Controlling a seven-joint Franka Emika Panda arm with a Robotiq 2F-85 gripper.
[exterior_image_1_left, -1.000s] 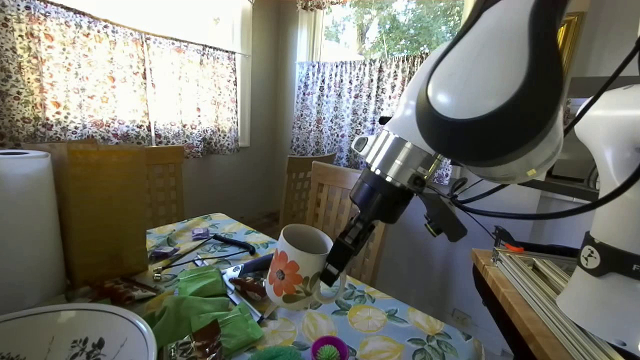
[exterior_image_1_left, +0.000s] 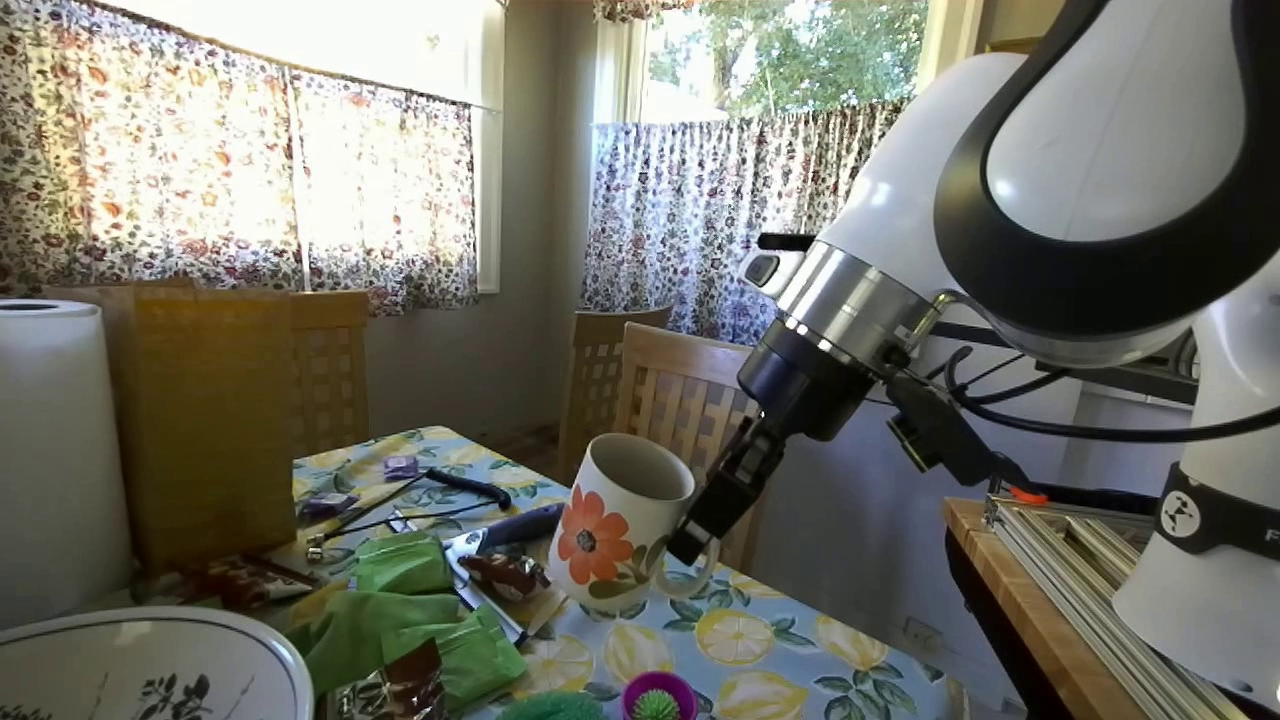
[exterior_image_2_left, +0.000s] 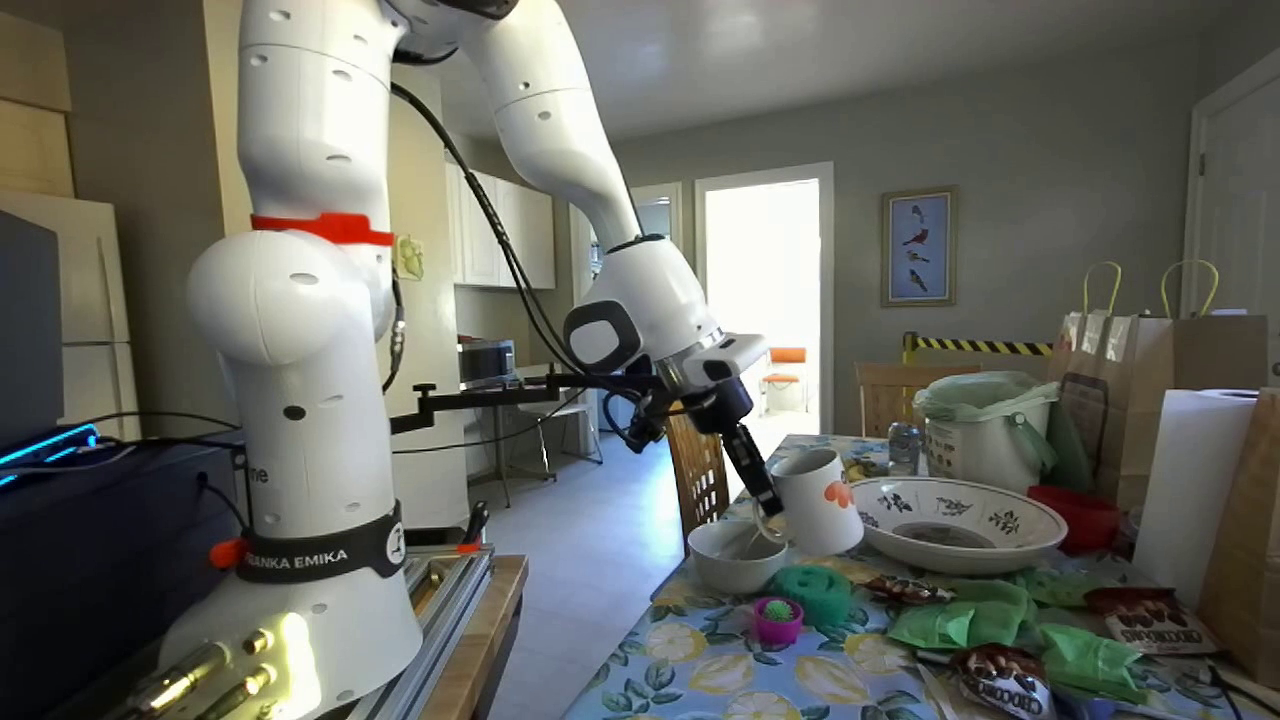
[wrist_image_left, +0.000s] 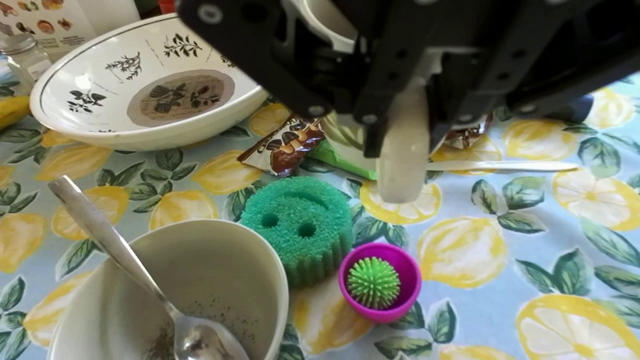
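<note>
A white mug (exterior_image_1_left: 626, 518) with an orange flower hangs tilted above the table, its handle (exterior_image_1_left: 687, 577) caught in my gripper (exterior_image_1_left: 686, 542). In exterior view 2 the same mug (exterior_image_2_left: 816, 504) is held to the right of my gripper (exterior_image_2_left: 769, 504), near the large bowl. The wrist view has the pale handle (wrist_image_left: 405, 153) between the dark fingers of my gripper, shut on it. Most of the mug's body is hidden there behind the gripper.
Below lie a white bowl (wrist_image_left: 180, 258) with a spoon (wrist_image_left: 126, 252), a green sponge (wrist_image_left: 300, 228) and a magenta cup (wrist_image_left: 414, 282) holding a spiky green ball. A large patterned bowl (exterior_image_2_left: 948, 523), wrappers (exterior_image_2_left: 960, 618) and a knife (exterior_image_1_left: 523, 526) occupy other parts of the table.
In exterior view 1 my gripper and the mug have moved right and slightly up, with the handle still held. The objects on the table look unmoved.
</note>
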